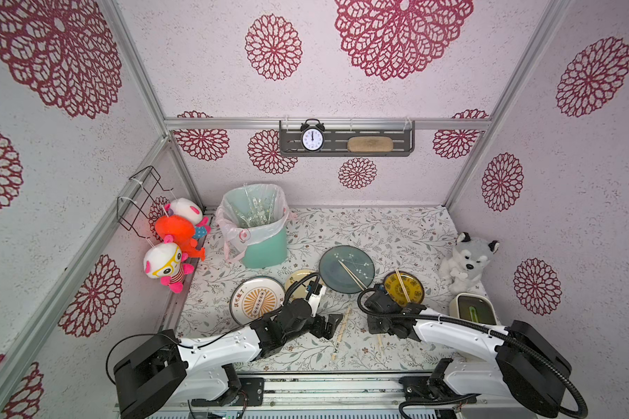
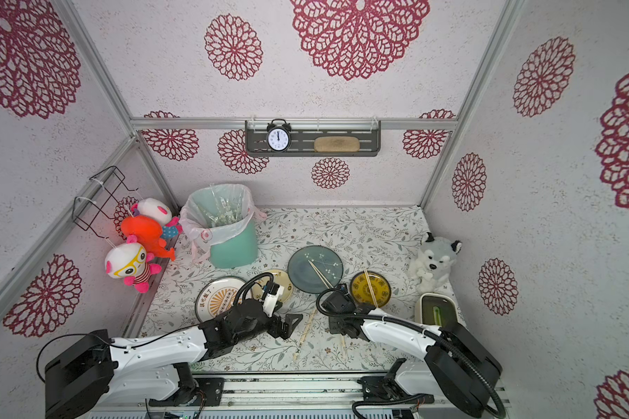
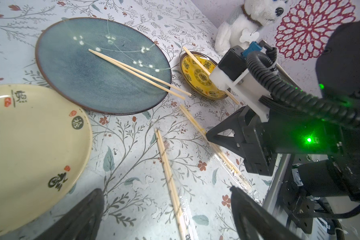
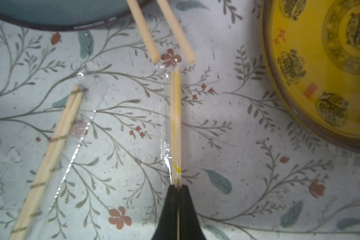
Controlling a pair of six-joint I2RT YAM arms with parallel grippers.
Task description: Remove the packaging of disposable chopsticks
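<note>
Two wrapped pairs of chopsticks lie on the table in the left wrist view: one (image 3: 168,176) in the middle, the other (image 3: 192,118) farther right, under my right gripper. In the right wrist view that second pair (image 4: 176,104) runs up from my right gripper, whose fingertips are closed over it; whether they grip it is unclear. My left gripper (image 1: 330,324) hangs open by the middle pair. Bare chopsticks rest on the blue-grey plate (image 3: 68,72) and across the yellow plate (image 3: 198,84).
A cream plate (image 3: 32,144) and a patterned plate (image 1: 239,300) are at the left. A lined bin (image 1: 262,248) holding clear wrappers stands behind them. A husky toy (image 1: 468,265) and a container (image 1: 461,300) are at the right.
</note>
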